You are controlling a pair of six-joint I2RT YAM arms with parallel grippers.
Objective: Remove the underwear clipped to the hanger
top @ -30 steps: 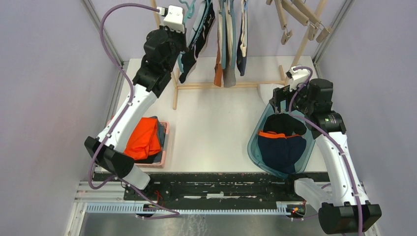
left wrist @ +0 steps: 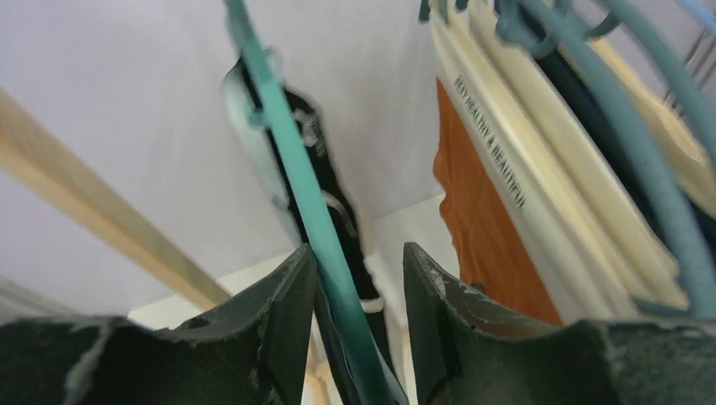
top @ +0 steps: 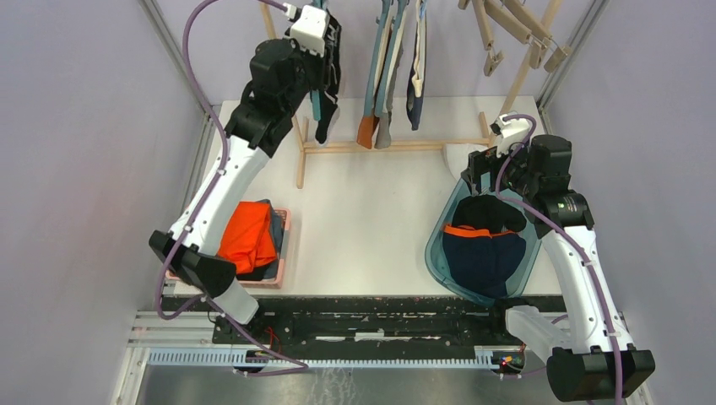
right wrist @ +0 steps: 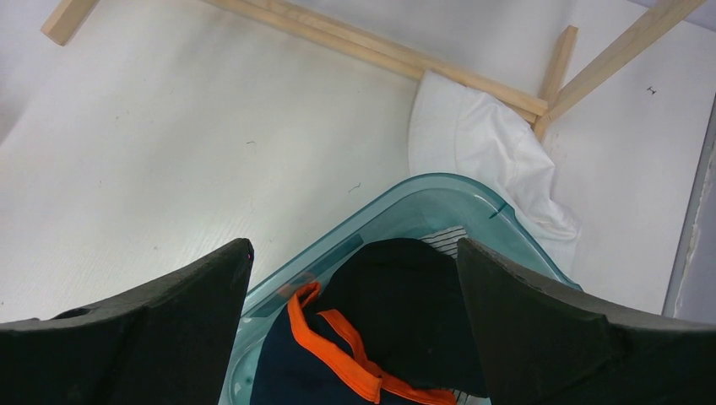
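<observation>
Black underwear with white lettering (top: 332, 105) hangs at the left of the rack, partly covered by my left arm in the top view. In the left wrist view the same underwear (left wrist: 325, 169) is behind a teal hanger (left wrist: 295, 164). My left gripper is open at the hanger's lower part, which crosses between its fingers near the left one; whether they touch is unclear. Over the teal basket (right wrist: 346, 228) my right gripper stands open, nothing between its fingers. Dark underwear with an orange band (top: 473, 253) lies in that basket.
More garments on hangers (top: 384, 76) hang close right of the left gripper. Wooden clips (top: 515, 29) hang at upper right. A pink basket (top: 283, 253) with orange cloth (top: 249, 236) stands at left; the middle of the white table (top: 363, 228) is clear.
The hanging underwear has swung and turned, now appearing narrower than about a second ago. My left gripper has shifted slightly right and toward the top of the top view. The right arm has not moved.
</observation>
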